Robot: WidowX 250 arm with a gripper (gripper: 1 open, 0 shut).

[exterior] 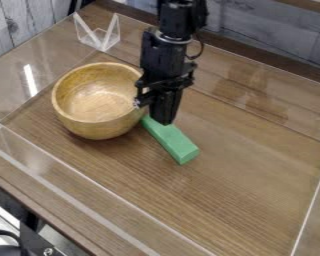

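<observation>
The black gripper (160, 110) hangs low at the right rim of a tan bowl (89, 115), just over the upper end of a green block (174, 142) that lies flat on the wooden table. It looks shut, and nothing shows between its fingers, though its tips are small and dark here. Whether it touches the bowl or the block I cannot tell.
The wooden tabletop (250, 190) is clear to the right and in the front. A clear plastic V-shaped (103, 30) stand stands at the back left. Dark cables lie at the lower left corner beyond the table's edge.
</observation>
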